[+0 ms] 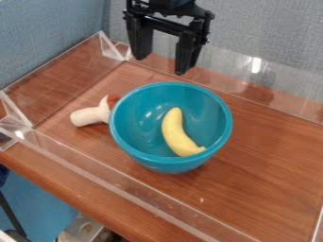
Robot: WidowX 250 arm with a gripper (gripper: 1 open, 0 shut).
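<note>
A teal bowl (pixel 139 109) sits on the wooden table, holding a yellow banana (pixel 177 132). My black gripper (pixel 163 55) hangs above the bowl's far side near the top of the view, its two fingers wide open with nothing between them. A small pale object with a reddish end (pixel 91 114) lies on the table left of the bowl.
Clear plastic barriers line the table's edges, with grey padded walls behind and at the left. The wooden surface (pixel 252 189) to the right of the bowl is free, as is the back left corner.
</note>
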